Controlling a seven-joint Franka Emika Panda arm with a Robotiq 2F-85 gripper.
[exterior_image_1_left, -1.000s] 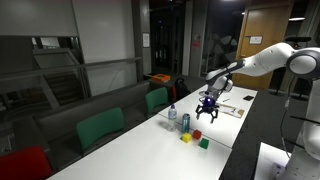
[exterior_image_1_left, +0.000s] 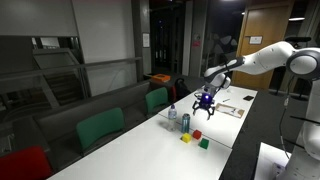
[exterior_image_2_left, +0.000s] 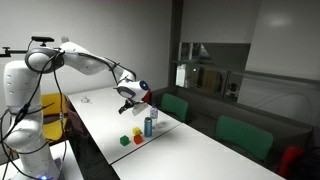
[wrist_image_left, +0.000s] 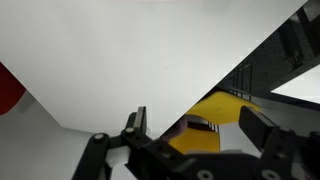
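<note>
My gripper (exterior_image_1_left: 204, 107) hangs above the far part of the white table, beyond the small blocks and apart from them. In the wrist view my gripper is open, its dark fingers (wrist_image_left: 130, 138) well spread, with no object held between them. A green block (exterior_image_2_left: 124, 141), a red block (exterior_image_2_left: 138, 139) and a yellow block (exterior_image_1_left: 187, 138) lie close together on the table. Near them a dark can (exterior_image_2_left: 148, 127) stands upright. A clear bottle (exterior_image_2_left: 154, 112) stands behind the can.
Green chairs (exterior_image_1_left: 100, 125) line one long side of the white table (exterior_image_2_left: 190, 160). Much of the table away from the blocks is bare. Below the table's edge, the wrist view shows a yellow shape (wrist_image_left: 205, 120) that I cannot identify.
The arm and gripper have shifted slightly over the last second. The blocks, can and bottle stay in place.
</note>
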